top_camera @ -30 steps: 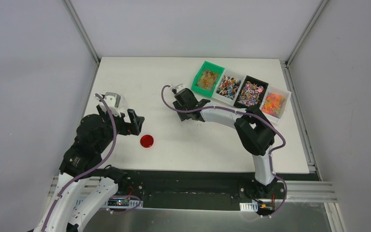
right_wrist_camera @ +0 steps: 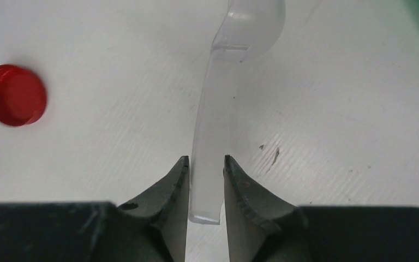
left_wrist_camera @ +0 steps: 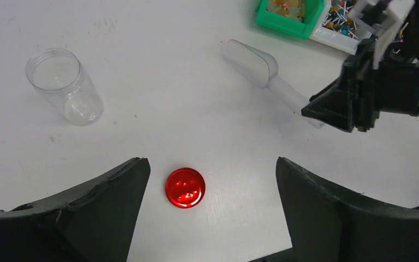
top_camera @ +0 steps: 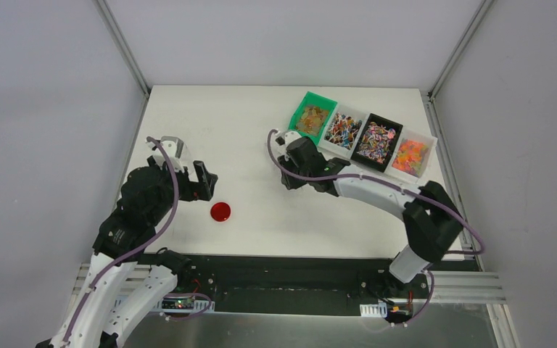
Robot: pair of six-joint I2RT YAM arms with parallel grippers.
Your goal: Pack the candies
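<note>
The clear scoop (left_wrist_camera: 253,65) slants across the table, its bowl toward the upper left. Its handle (right_wrist_camera: 211,131) runs between the fingers of my right gripper, close to both; whether they press on it cannot be told. In the top view my right gripper (top_camera: 288,177) hides the scoop. My left gripper is wide open, empty, over the table's left side. A clear open jar (left_wrist_camera: 68,90) stands beyond it, and a red lid (top_camera: 220,212) lies nearby. Candies fill a green bin (top_camera: 298,116), a white bin (top_camera: 335,148), a black bin (top_camera: 371,163) and another white bin (top_camera: 404,175).
The bins form a slanted row at the table's back right, behind the right arm (top_camera: 370,187). Bare table (top_camera: 217,123) spreads between the left arm and the green bin. Purple cables (top_camera: 435,203) trail over both arms.
My left arm has barely moved. The lid and bins are where they were.
</note>
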